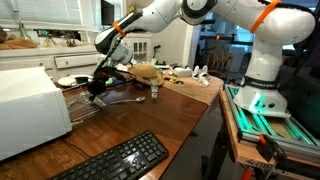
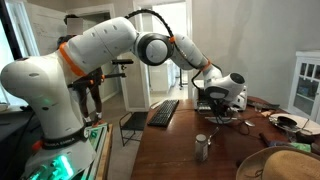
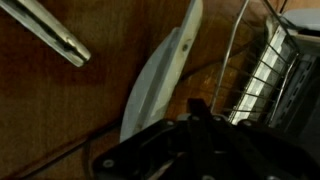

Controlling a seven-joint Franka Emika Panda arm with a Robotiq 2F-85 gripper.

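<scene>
My black gripper is at the lower right of the wrist view, shut. Close beside it lies a long pale utensil (image 3: 165, 78) with a broad, blade-like part, set diagonally over the brown table. Whether any thin part of it is between my fingers cannot be seen. On the right is a wire rack (image 3: 262, 78), its bars close to the gripper. A shiny metal handle (image 3: 48, 30) lies apart at the upper left. From outside, the arm (image 1: 108, 68) reaches down at the far part of the table, near the white box.
A white box-shaped appliance (image 1: 32, 108) stands left of the arm, with a black keyboard (image 1: 115, 158) in front. A glass (image 2: 201, 148) and a tan round item (image 2: 278, 164) stand on the table. The near middle of the tabletop (image 1: 185, 115) is fairly clear.
</scene>
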